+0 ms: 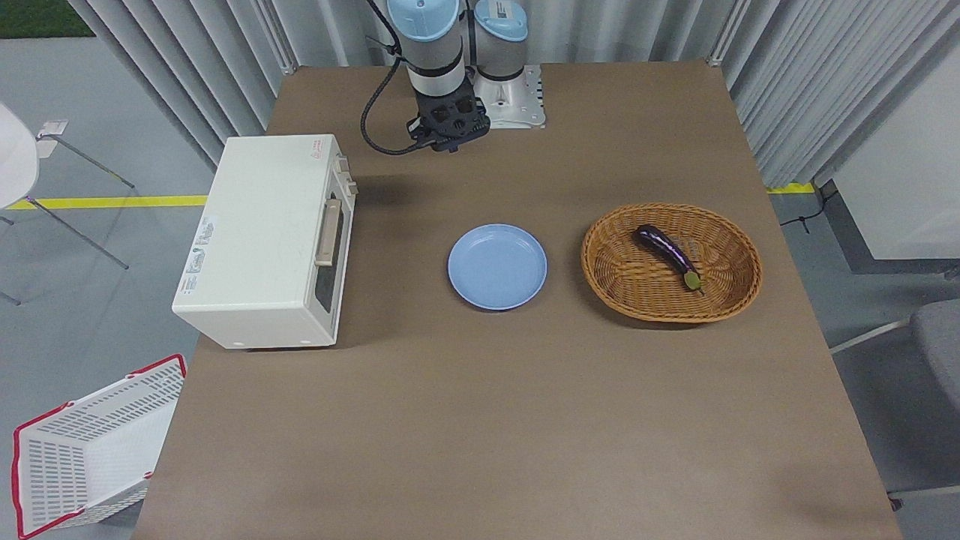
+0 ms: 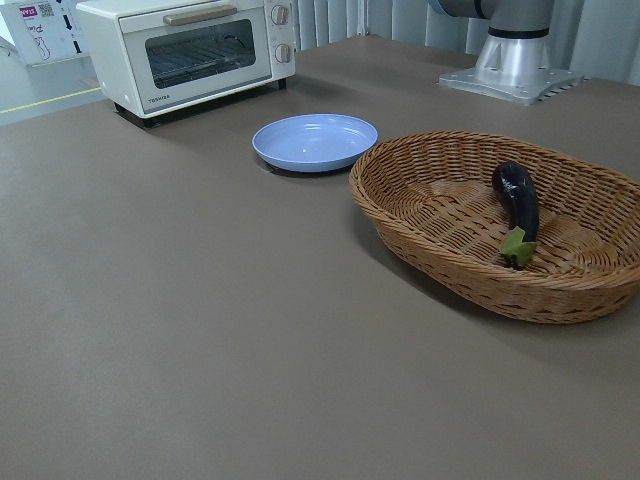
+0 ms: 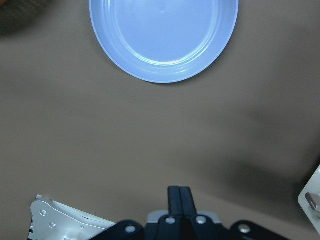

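A dark purple eggplant with a green cap lies in an oval wicker basket on the right. Left of the basket sits an empty light blue plate. My gripper shows at the bottom of the wrist view with its black fingers together and nothing visible between them, above bare table beside the plate. In the camera front view it hangs high at the back, in plain sight at the end of the arm.
A white toaster oven with its door closed stands at the left of the brown table. The robot base is at the back. The front half of the table is clear. A white crate is off the table at the lower left.
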